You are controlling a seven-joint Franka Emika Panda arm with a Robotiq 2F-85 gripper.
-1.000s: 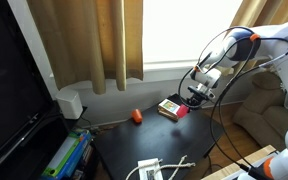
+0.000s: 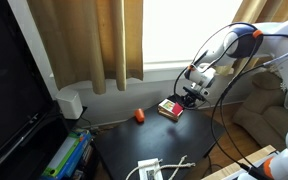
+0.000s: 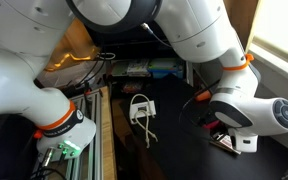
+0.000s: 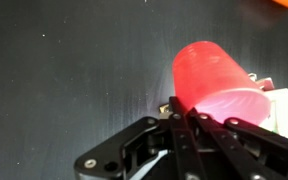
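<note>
A red cup (image 4: 209, 78) lies tilted across the wrist view, its wide mouth toward the lower right. My gripper is shut on the cup at its near side; the exact contact is partly hidden by the cup. In the first exterior view, the cup (image 2: 178, 109) shows just left of the gripper (image 2: 187, 103), low over the far right of the dark table. Beside it is a pale box or book (image 2: 167, 106). The second exterior view mostly hides the cup behind the arm.
An orange object (image 2: 139, 115) stands left of the box. A white device (image 2: 150, 170) with a looping cable occupies the table's near edge. Books (image 2: 62, 152) are stacked at the left. The table's middle is clear, with a window wall behind.
In the first exterior view, the gripper and red cup have shifted slightly left, closer to the pale box. The orange object also appears a touch farther right.
</note>
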